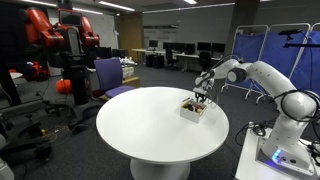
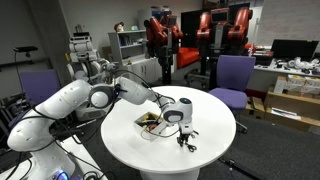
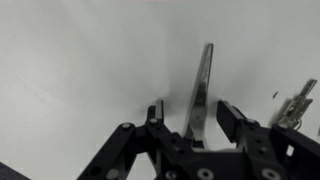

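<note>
In the wrist view a slim, dark grey metallic tool (image 3: pixel 202 84) lies on the white table, its lower end between the fingers of my gripper. The fingers stand apart on either side of it, with a gap showing at least on the left. Seen from exterior view 2, the gripper (image 2: pixel 183 146) points down at the table surface, beside the box. What the tool's lower end looks like is hidden by the gripper body.
An open box (image 1: pixel 184 112) holding several objects stands on the round white table (image 1: pixel 130 122). More small metal items (image 3: pixel 297 104) lie right of the tool in the wrist view. The table's left half is clear in exterior view 1.
</note>
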